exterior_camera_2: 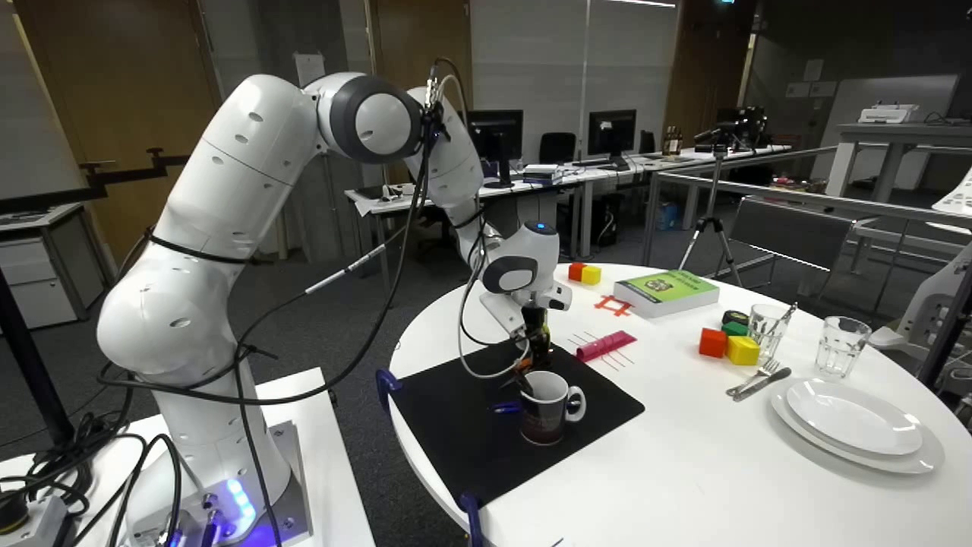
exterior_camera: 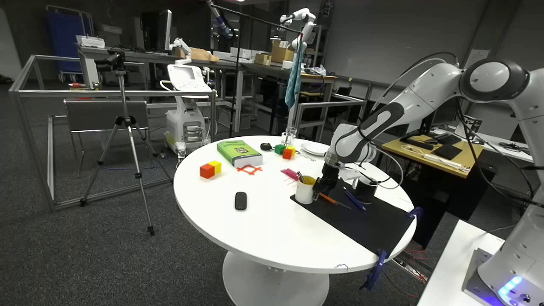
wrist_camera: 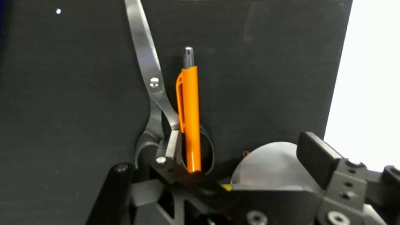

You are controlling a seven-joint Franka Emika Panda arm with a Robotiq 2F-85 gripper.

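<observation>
My gripper is open, low over the black mat (exterior_camera: pixel 377 216), its two fingers wide apart. An orange pen (wrist_camera: pixel 192 112) lies across the handle loops of metal scissors (wrist_camera: pixel 148 63); its lower end passes behind the gripper, close by the left finger (wrist_camera: pixel 173 145). Between the fingers and lower down, a pale rounded surface shows, probably the white cup (wrist_camera: pixel 275 163), mostly hidden. In exterior view 1 the white cup (exterior_camera: pixel 304 192), yellow inside and holding a pen, stands upright on the mat's edge beside my gripper (exterior_camera: pixel 317 193).
A dark mug (exterior_camera_2: pixel 544 419) stands on the mat near the arm, with a blue pen (exterior_camera: pixel 354 198) beside it. Farther off are a magenta item (exterior_camera_2: pixel 606 345), a green book (exterior_camera_2: pixel 667 290), coloured blocks (exterior_camera_2: pixel 715 342), glasses (exterior_camera_2: pixel 840 346) and plates (exterior_camera_2: pixel 856 415). White table is clear around the black mouse (exterior_camera: pixel 240 200).
</observation>
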